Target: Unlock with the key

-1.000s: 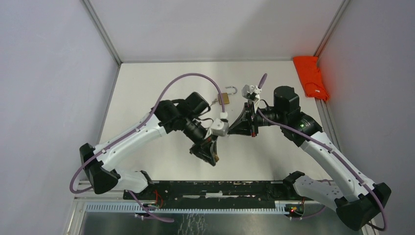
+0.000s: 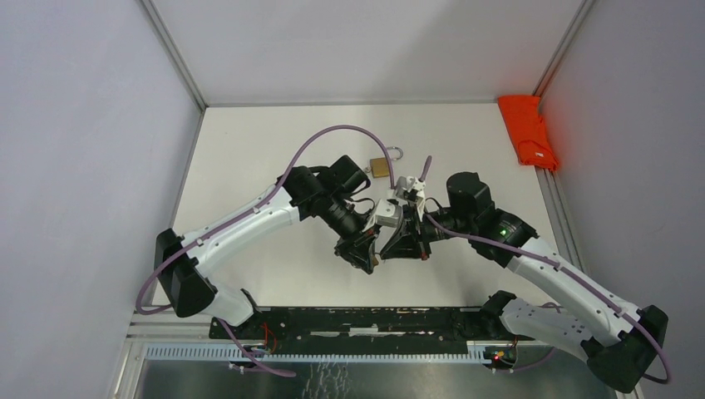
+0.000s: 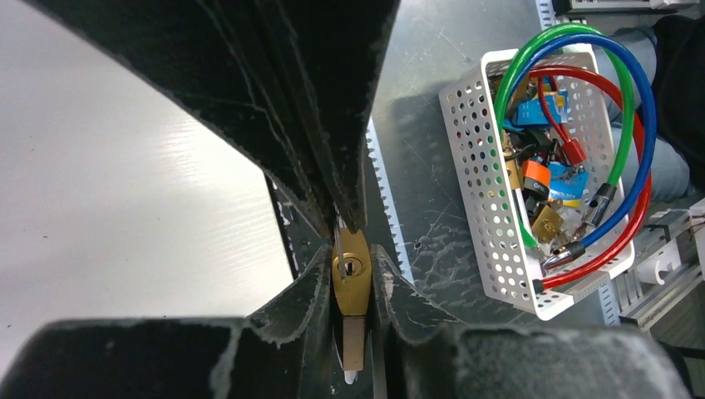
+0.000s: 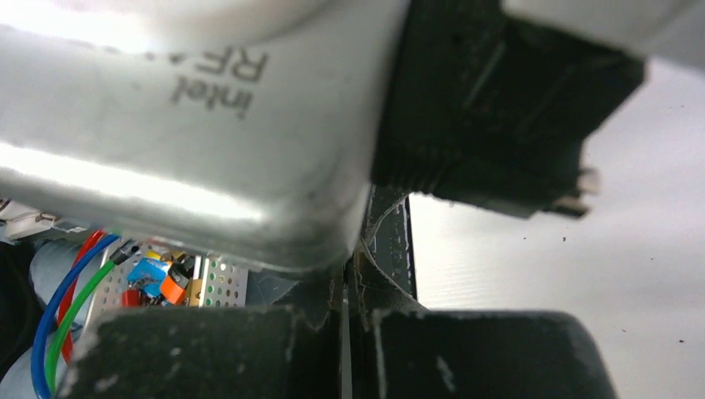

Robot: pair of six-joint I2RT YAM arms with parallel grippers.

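Observation:
A brass padlock (image 3: 356,291) is pinched between the fingers of my left gripper, its keyhole face towards the left wrist camera. From above in that view come the closed fingers (image 3: 320,166) of my right gripper, a thin silver key (image 3: 339,253) poking from their tips. The key's end lies at the padlock face, just left of the keyhole as seen there; no insertion shows. In the top view, the left gripper (image 2: 372,263) and right gripper (image 2: 385,254) nearly meet. The left arm's camera housing (image 4: 191,141) covers much of the right wrist view, hiding the lock there.
Another brass padlock (image 2: 380,168) with its shackle out lies on the white table (image 2: 249,150) behind the arms. An orange cloth (image 2: 528,129) is at the back right. Beyond the front edge stands a white basket (image 3: 478,183) of locks and cables.
Both arms have come together: the right gripper moved left and towards the front, and the left gripper shifted slightly right with the padlock. The table padlock has not moved.

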